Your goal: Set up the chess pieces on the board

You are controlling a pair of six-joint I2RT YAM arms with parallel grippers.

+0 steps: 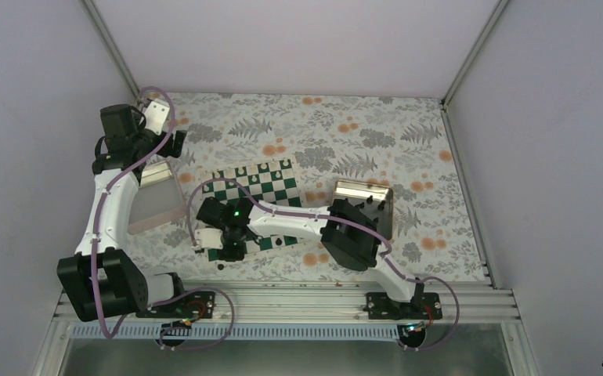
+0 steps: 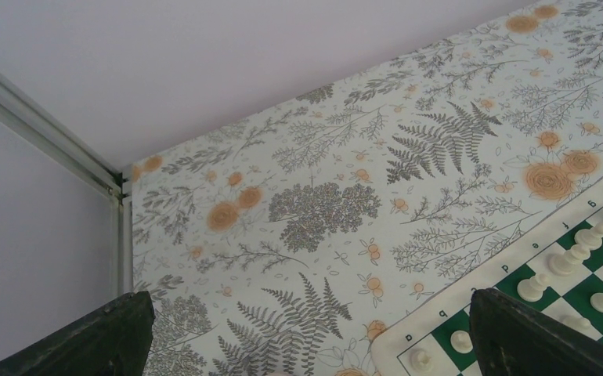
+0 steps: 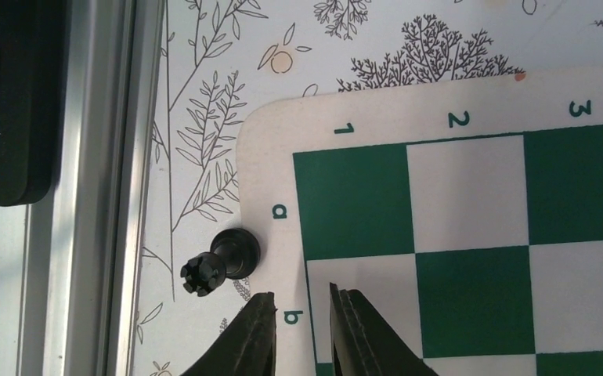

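A black rook (image 3: 234,252) stands just off the chessboard (image 3: 271,133), beside its rim near the letters a and b in the right wrist view. My right gripper is part open near it, nothing between its fingers, over the rim and the first squares. Another black piece (image 1: 279,241) is on the board's front side. White pieces (image 2: 531,287) stand along the far rows. At the back left, my left gripper holds its fingers wide apart and empty. The right arm hides part of the board in the top view.
On the right, a tray (image 1: 392,223) holds several black pieces. An empty-looking box (image 1: 156,211) sits at the left below the left arm. A metal rail (image 3: 130,188) runs close to the rook. The back of the table is clear.
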